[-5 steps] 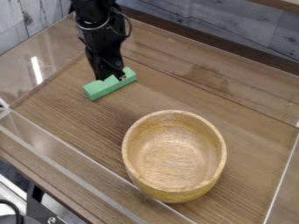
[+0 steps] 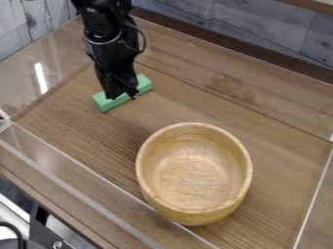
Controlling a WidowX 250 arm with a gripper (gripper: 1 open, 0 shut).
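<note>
My black gripper point(image 2: 120, 86) reaches down from the top left, its tips low over a flat green block point(image 2: 107, 101) on the wooden table point(image 2: 78, 146). The tips look close together and partly cover the block; whether they touch it I cannot tell.
A large round pale wooden bowl point(image 2: 194, 170) stands at the front right. The right and back of the table are otherwise bare. The table's left edge, with dark floor and a cable, lies at the bottom left.
The gripper has moved slightly down toward the green block and covers more of it. The block and bowl look unmoved.
</note>
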